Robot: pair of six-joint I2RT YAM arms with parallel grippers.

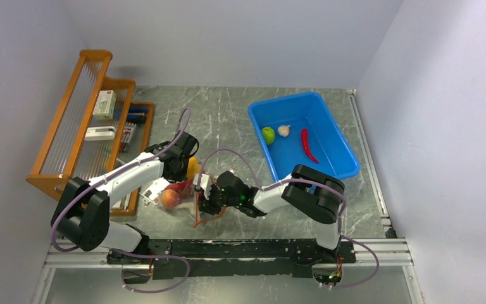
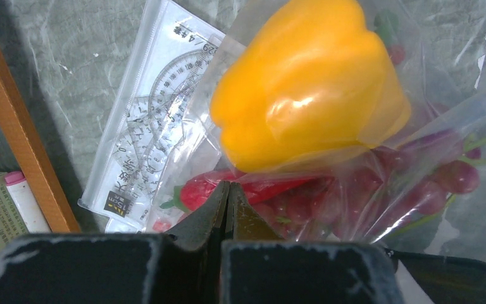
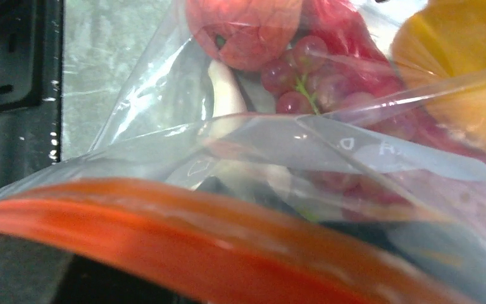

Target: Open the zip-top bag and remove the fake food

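The clear zip top bag (image 3: 164,142) with an orange zip edge (image 3: 183,234) lies at the left of the table. Through its plastic show a yellow bell pepper (image 2: 310,82), a red pepper (image 2: 209,189), red grapes (image 3: 310,82), a peach-like fruit (image 1: 169,198) and a pale, long piece (image 3: 226,92). My left gripper is shut just over the bag by the red pepper. At the bag's orange mouth is my right gripper (image 1: 204,197). In the right wrist view, its dark fingers (image 3: 386,237) show blurred through plastic and appear apart, with the film covering them.
A blue bin (image 1: 285,152) at the right holds a green item (image 1: 267,135), a garlic bulb (image 1: 283,130) and a red chili (image 1: 308,145). The wooden shelf (image 1: 79,120) borders the left side. A ruler pouch (image 2: 133,126) lies by the bag.
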